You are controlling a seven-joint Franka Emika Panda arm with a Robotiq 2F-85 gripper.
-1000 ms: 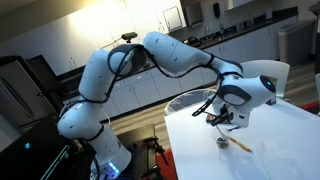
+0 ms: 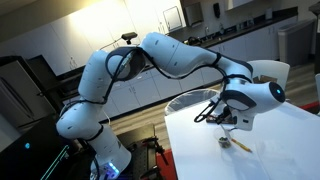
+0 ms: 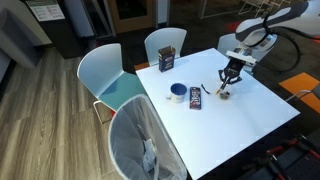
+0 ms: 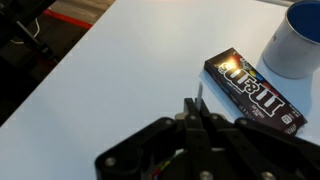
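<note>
My gripper is low over the white table, near its far right part in exterior view 2. In the wrist view its fingers are together, and the gripper is shut. A thin pale strip shows right at the fingertips; whether it is held between them is unclear. Close below the gripper sits a small round object, too small to make out. A yellow-orange stick lies beside it. A black M&M's box lies flat ahead of the gripper, and a white-and-blue mug stands beside that box.
A dark upright box stands near the table's far left edge. A small dark item lies between the M&M's box and the gripper. Beyond the table edge is a lined bin. The front of the white table is bare.
The arm has shifted slightly right and lower in exterior view 1. The round object and the yellow-orange stick appear to lie where they were.
</note>
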